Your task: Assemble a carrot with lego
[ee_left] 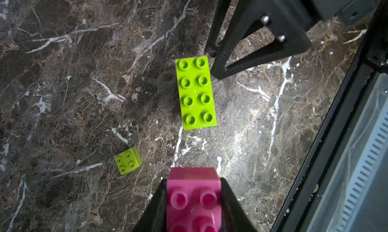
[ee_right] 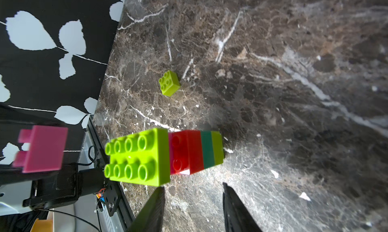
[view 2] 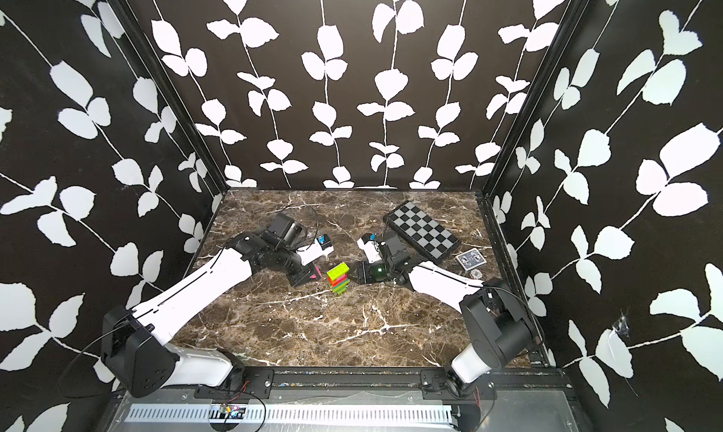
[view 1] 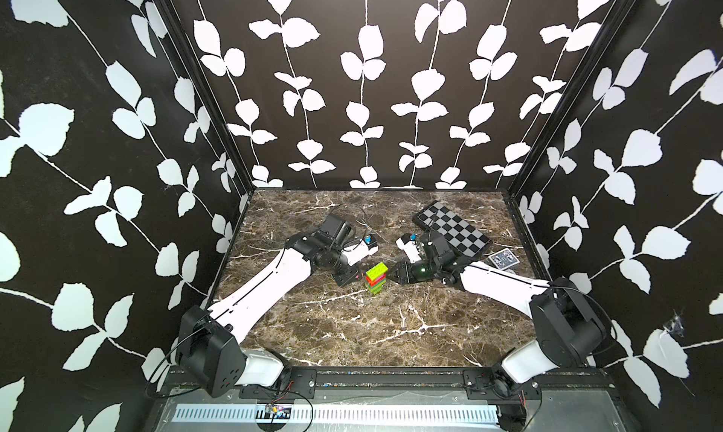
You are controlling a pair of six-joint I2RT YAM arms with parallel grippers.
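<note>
A brick stack [view 1: 375, 278] stands mid-table: lime brick [ee_right: 135, 159] on top, with red [ee_right: 194, 151], teal and lime layers below in the right wrist view. My left gripper is shut on a pink brick [ee_right: 44, 149], held beside the stack. My right gripper stands open at the stack's right, fingertips close to it with nothing between them. A small lime brick [ee_left: 127, 160] lies apart on the table.
A checkered board [view 1: 452, 228] lies at the back right, with a small patterned card [view 1: 503, 258] beside it. The front of the marble table [view 1: 406, 334] is clear.
</note>
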